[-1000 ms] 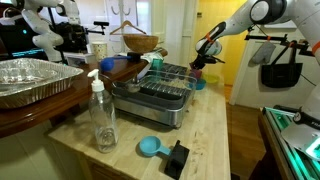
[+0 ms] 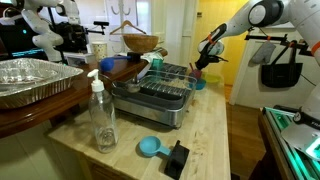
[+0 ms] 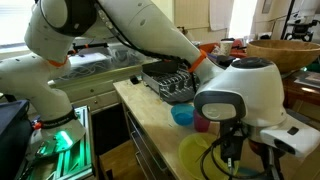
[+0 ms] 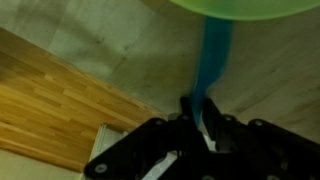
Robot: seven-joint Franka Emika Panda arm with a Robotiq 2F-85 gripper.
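Observation:
In the wrist view a blue handle-like strip [image 4: 213, 55] runs down from under a yellow-green rim [image 4: 255, 8] to my black fingertips. My gripper is shut on the strip's lower end. The far end of the strip is hidden by the rim. Exterior view 2 shows my gripper [image 3: 230, 158] low over the counter, beside a yellow-green round dish [image 3: 192, 152]; the white wrist housing covers much of that spot. From exterior view 1 the gripper [image 2: 203, 66] is small and far off, at the counter's far end.
A blue bowl [image 3: 182, 115] and a dark pink cup [image 3: 201, 124] stand close to the dish. The dish rack [image 2: 158, 98] sits mid-counter, with a soap bottle [image 2: 102, 115], a blue scoop [image 2: 151, 146] and a black object [image 2: 175, 161] nearer the camera. The front counter strip holds the soap bottle, the blue scoop and the black object.
The arm's far end has shifted slightly at the back of the counter in exterior view 1. Objects on the near counter are unmoved.

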